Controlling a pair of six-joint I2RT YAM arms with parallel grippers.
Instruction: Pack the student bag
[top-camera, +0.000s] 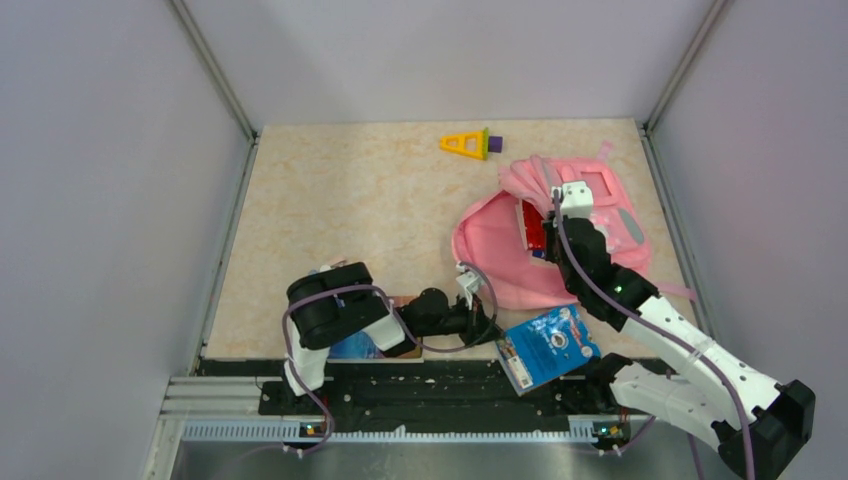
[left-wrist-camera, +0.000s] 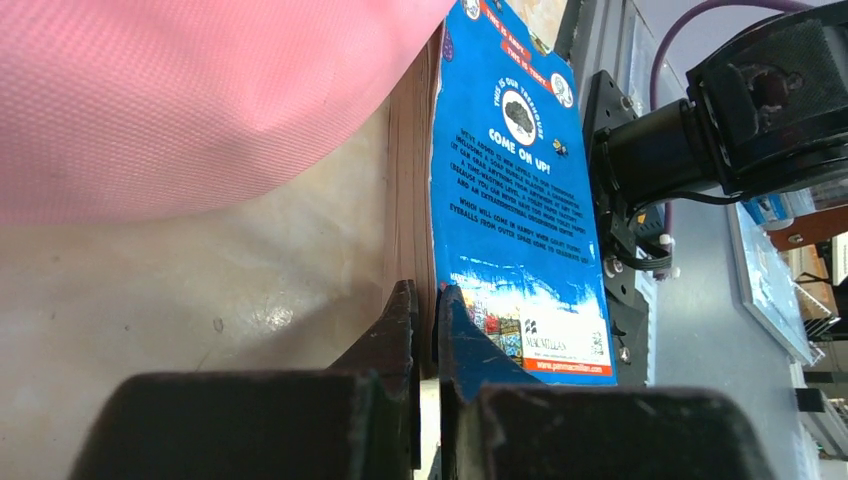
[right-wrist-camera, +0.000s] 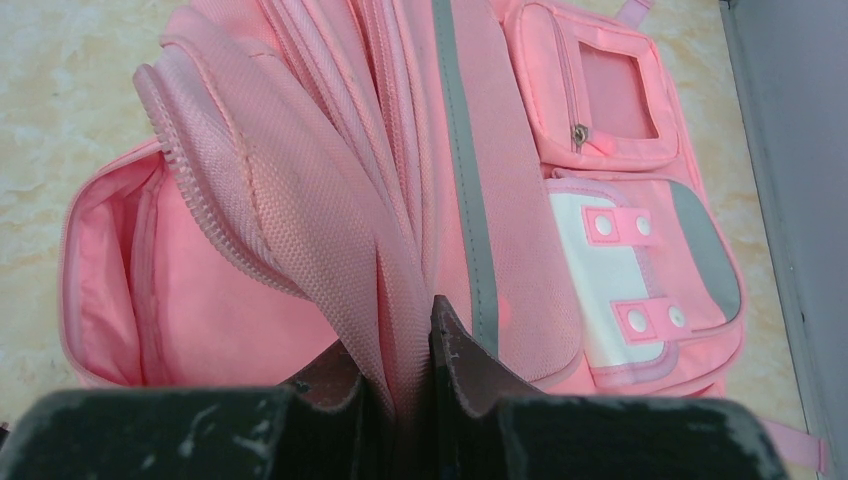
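Observation:
The pink bag (top-camera: 495, 270) lies open on the right of the table, a red book (top-camera: 532, 225) inside. My right gripper is shut on the bag's bunched pink fabric, in its upper part. At the front edge my left gripper is shut on the page-edge side of a blue book (top-camera: 550, 345), which juts over the edge below the bag. In the left wrist view, the book's blue back cover (left-wrist-camera: 510, 200) faces up, beside pink cloth.
A yellow toy (top-camera: 463, 144) with a purple end stands at the back. More books (top-camera: 352, 347) lie at the front left, partly under the left arm. The table's back left is clear.

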